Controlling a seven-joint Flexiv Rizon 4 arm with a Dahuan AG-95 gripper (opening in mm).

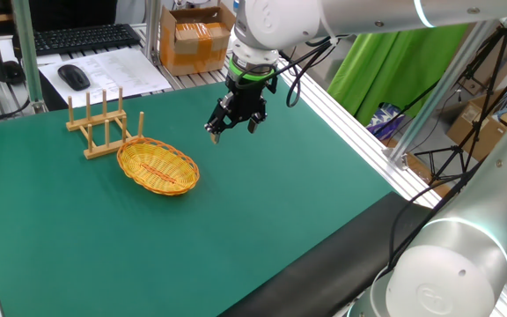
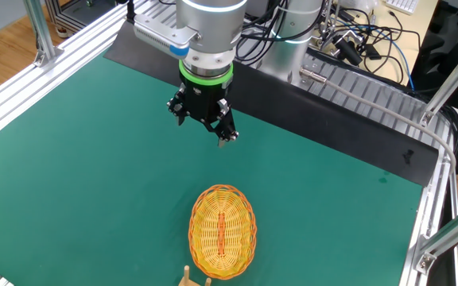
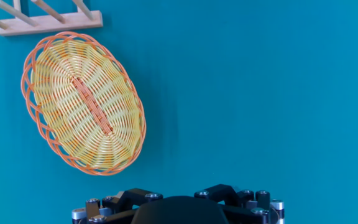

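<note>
An oval wicker basket (image 1: 158, 166), yellow with an orange braided rim, rests empty on the green table; the wrist view shows this basket (image 3: 87, 104) at left, its inside bare. Touching or very near it is a wooden rack (image 1: 104, 126) with upright pegs, of which only one edge bar (image 3: 50, 23) and some pegs enter the wrist view at top left. My gripper (image 1: 234, 133) hangs above the table, off to the basket's side. Its fingers stand wide apart, open, with nothing between them; in exterior view 2 the gripper (image 2: 203, 133) is clear of the basket (image 2: 222, 231).
Most of the green table is bare. A black strip (image 2: 324, 131) runs along the robot's base side. Beyond the table edge are a cardboard box (image 1: 193, 40), a mouse (image 1: 74, 77) and a keyboard (image 1: 76, 38). Metal frame posts stand at the corners.
</note>
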